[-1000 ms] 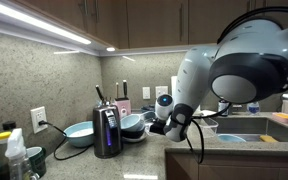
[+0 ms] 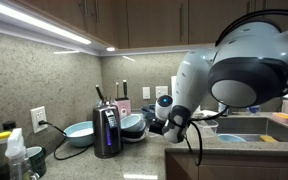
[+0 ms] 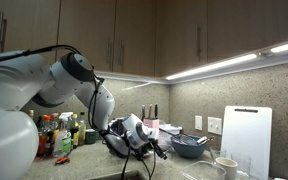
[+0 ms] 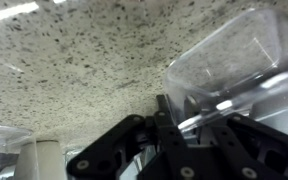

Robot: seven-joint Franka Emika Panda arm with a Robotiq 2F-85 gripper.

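In the wrist view, my gripper is at the near edge of a clear plastic container, which lies tilted at the right. Its black fingertips are close to the container's wall. The gap between them is hard to make out, and whether they touch the wall cannot be told. Seen from outside, the gripper is low over the back of the counter, beside some bowls; in the other exterior view the gripper is small and partly hidden by cables.
A dark kettle-like appliance and a light blue bowl stand left of the arm. The sink is at the right. A white board leans on the wall. Speckled counter lies bare beside the container.
The arm looks to be in almost the same place as about a second ago. The kettle-like appliance and bowls stay where they were.
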